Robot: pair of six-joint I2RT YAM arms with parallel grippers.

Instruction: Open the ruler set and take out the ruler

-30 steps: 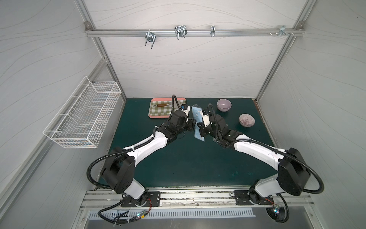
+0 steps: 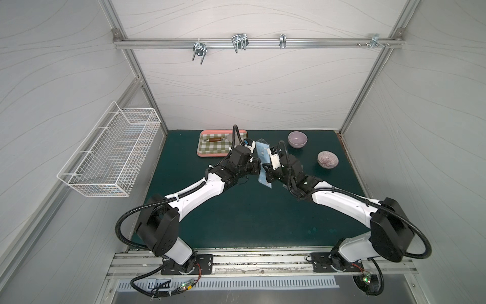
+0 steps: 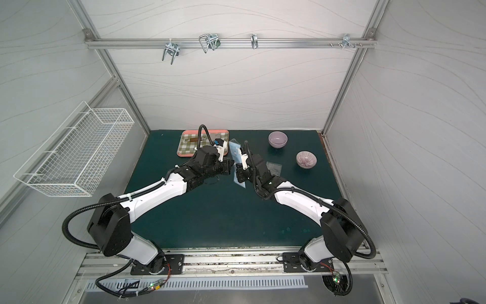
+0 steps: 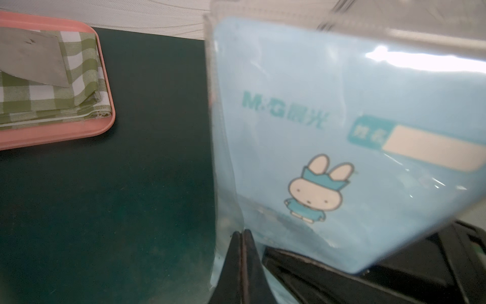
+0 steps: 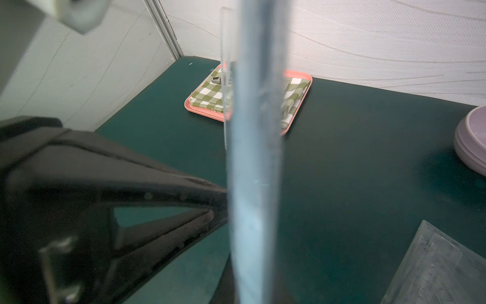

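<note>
The light-blue ruler set pouch (image 4: 283, 76), with a rabbit print and clear plastic edges, is held upright between my grippers above the table. My left gripper is shut, its tips at the pouch's lower left part, nothing visible between them. My right gripper (image 2: 268, 167) is shut on the pouch; in the right wrist view the pouch (image 5: 255, 152) stands edge-on and hides much of the fingers. A transparent ruler piece (image 5: 435, 273) lies on the table to the right.
A pink tray (image 2: 201, 147) with checked cloth and a wooden-handled tool stands at back left. Two bowls, one lilac (image 2: 297, 139), one patterned (image 2: 327, 159), are at back right. A wire basket (image 2: 108, 152) is at left. The table's front is clear.
My left gripper and arm have shifted slightly frontward and right. The pouch and right gripper have moved slightly with them, toward the right.
</note>
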